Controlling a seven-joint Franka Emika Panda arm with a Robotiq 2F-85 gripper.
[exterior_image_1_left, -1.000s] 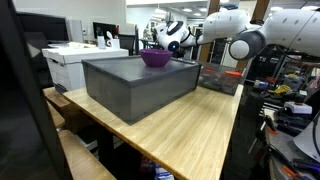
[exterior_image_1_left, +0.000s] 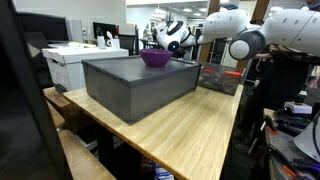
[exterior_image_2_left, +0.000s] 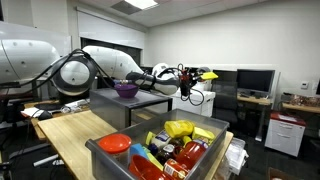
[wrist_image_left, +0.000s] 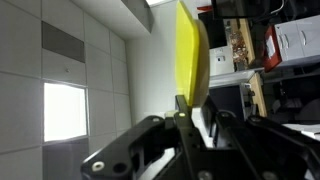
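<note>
A long yellow object (wrist_image_left: 188, 55) fills the upper middle of the wrist view, its lower end between my fingertips. My gripper is shut on it. In exterior view 2 the yellow object (exterior_image_2_left: 208, 75) juts out to the right of my gripper (exterior_image_2_left: 197, 76), held high in the air beyond the grey bin. What exactly the object is cannot be made out. The arm stretches out nearly level above the counter.
A grey bin (exterior_image_2_left: 107, 164) holds several colourful items, among them a red plate (exterior_image_2_left: 113, 143) and yellow pieces (exterior_image_2_left: 178, 128). A purple bowl (exterior_image_1_left: 155, 58) rests on the grey block (exterior_image_1_left: 125, 98). The wooden tabletop (exterior_image_1_left: 175, 140) in front is clear.
</note>
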